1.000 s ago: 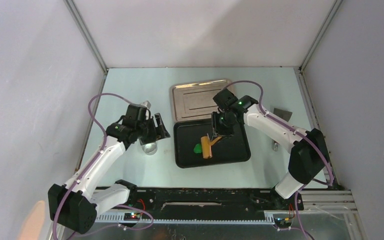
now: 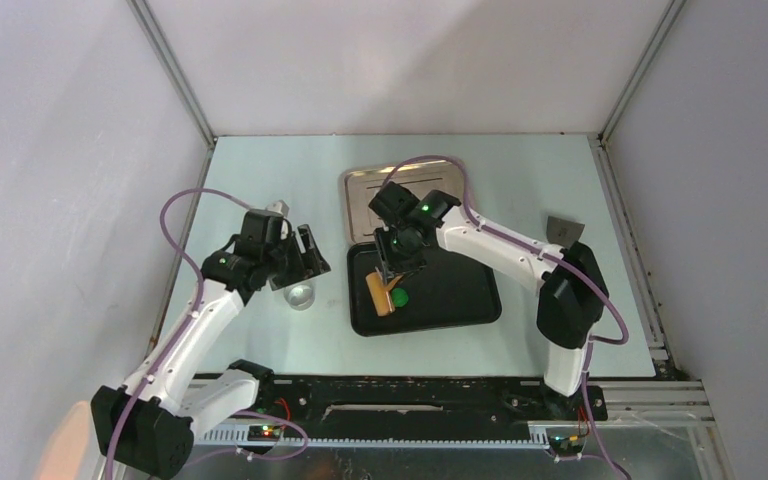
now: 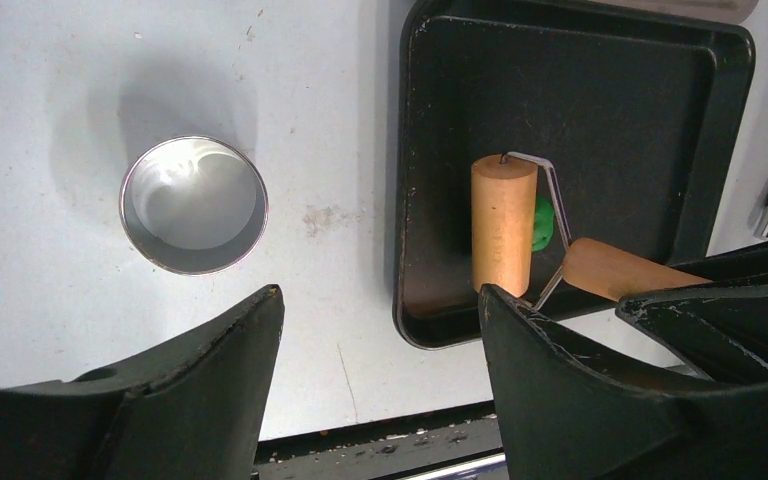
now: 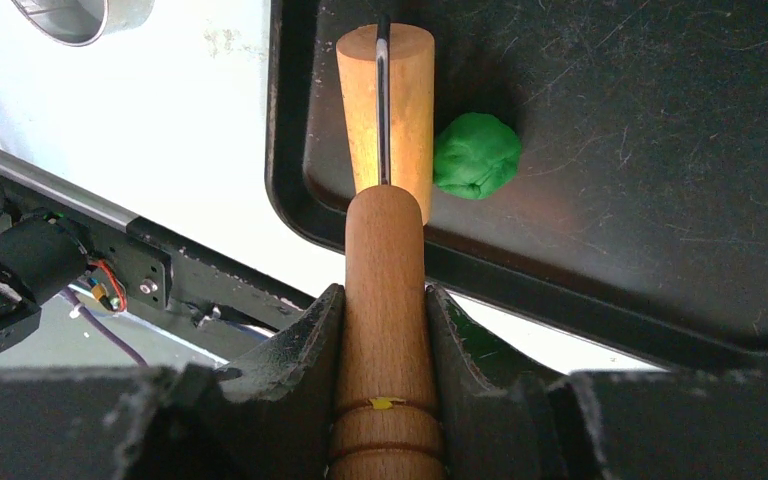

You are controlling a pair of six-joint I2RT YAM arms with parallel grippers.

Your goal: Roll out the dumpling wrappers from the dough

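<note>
A roller with a wooden cylinder (image 3: pixel 502 220) stands over the black tray (image 2: pixel 445 305) at its left part. Its wooden handle (image 4: pixel 382 290) is held in my right gripper, which is shut on it. A green dough lump (image 4: pixel 476 154) lies on the tray just beside the cylinder, to its right in the right wrist view. My left gripper is open and empty, over the bare table left of the tray, near the metal cup (image 3: pixel 192 210).
A silver tray (image 2: pixel 360 180) lies behind the black tray. A scraper (image 2: pixel 565 230) lies at the right, partly behind the right arm. The table's back left and front left are clear.
My right gripper and roller moved left across the tray, so the cylinder now sits left of the dough rather than right. The left arm shifted slightly left.
</note>
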